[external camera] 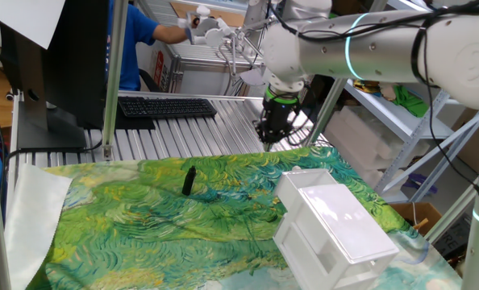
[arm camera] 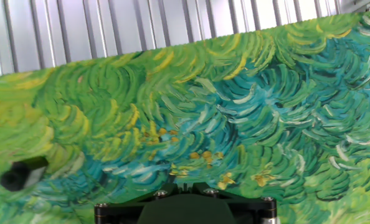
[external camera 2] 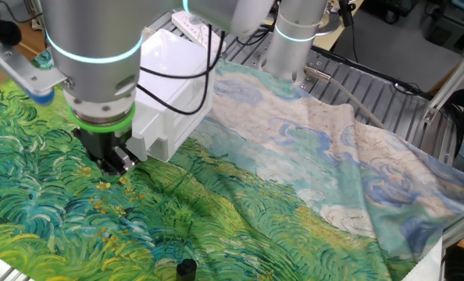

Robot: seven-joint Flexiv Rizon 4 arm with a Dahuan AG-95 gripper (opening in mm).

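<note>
My gripper [external camera: 273, 138] hangs above the far edge of the patterned cloth, beyond the white drawer unit in exterior view 1. From exterior view 2, the gripper [external camera 2: 121, 165] appears beside the white unit [external camera 2: 163, 125]. Only its dark top parts show along the bottom of the wrist view, so how the fingers stand is unclear. No object can be made out at it. A black marker-like cylinder [external camera: 189, 181] stands or leans on the cloth, apart from the gripper; the wrist view has this black cylinder [arm camera: 24, 173] at lower left.
The white drawer unit [external camera: 348, 217] stands on the cloth [external camera: 143, 234] at the right, its drawer [external camera: 308, 179] pulled out. A keyboard [external camera: 167, 107] and monitor [external camera: 50, 80] lie beyond the cloth. A person [external camera: 135, 40] is at the back. The cloth's middle is largely clear.
</note>
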